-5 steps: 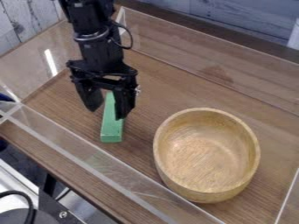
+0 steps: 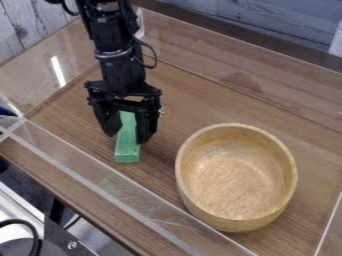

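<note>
My black arm comes down from the top of the view to the gripper (image 2: 123, 120), whose dark body hangs over a green block (image 2: 127, 150) lying lengthwise on the brown tabletop. The gripper covers part of the block's far end. Whether the fingers touch the block, or how far apart they stand, is hard to make out.
A large round wooden bowl (image 2: 235, 175) stands to the right of the block. The tabletop behind the bowl is clear. A clear rail or edge runs along the lower left, with cables beyond it.
The gripper has shifted slightly and its fingers look differently placed around the block's far end. The block and bowl look unmoved.
</note>
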